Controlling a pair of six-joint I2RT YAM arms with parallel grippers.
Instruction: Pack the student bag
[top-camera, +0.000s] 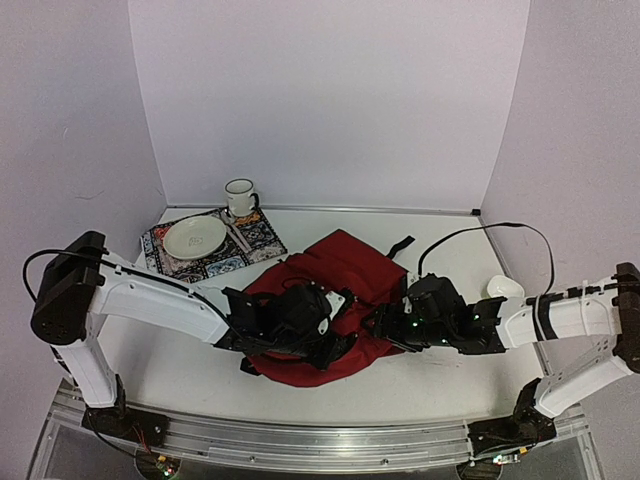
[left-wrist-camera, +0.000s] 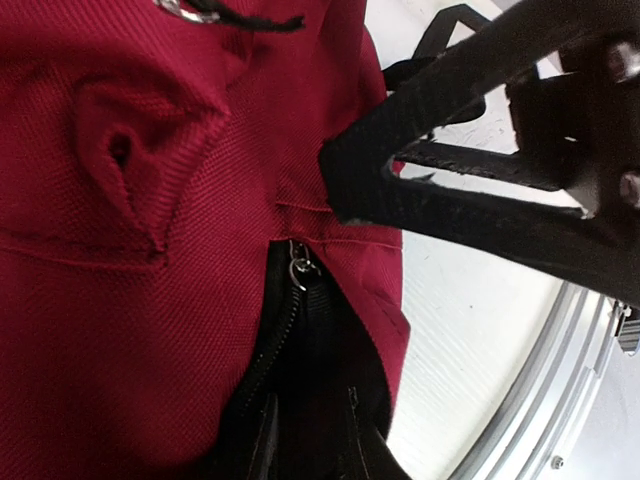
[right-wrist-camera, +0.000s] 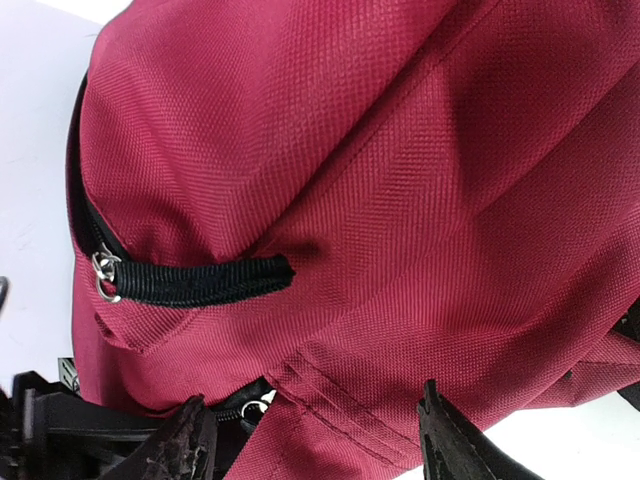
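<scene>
The dark red bag (top-camera: 350, 262) lies crumpled in the middle of the table. Over its front edge is my left gripper (top-camera: 335, 352); its fingertips (left-wrist-camera: 266, 438) stand a little apart in the left wrist view, against the dark zipped opening. A metal zip pull (left-wrist-camera: 303, 270) shows just beyond them. My right gripper (top-camera: 376, 320) hovers at the bag's right side. Its fingertips (right-wrist-camera: 438, 428) are wide apart over red cloth in the right wrist view, nothing gripped. That view also has another zip pull (right-wrist-camera: 107, 275) with a black tab. The bag's inside is hidden.
At the back left a patterned mat (top-camera: 264, 238) carries a white plate (top-camera: 194, 238) and cutlery (top-camera: 238, 235). A white mug (top-camera: 240, 196) stands behind it. A white round object (top-camera: 504, 287) sits at the right wall. The two grippers are close together.
</scene>
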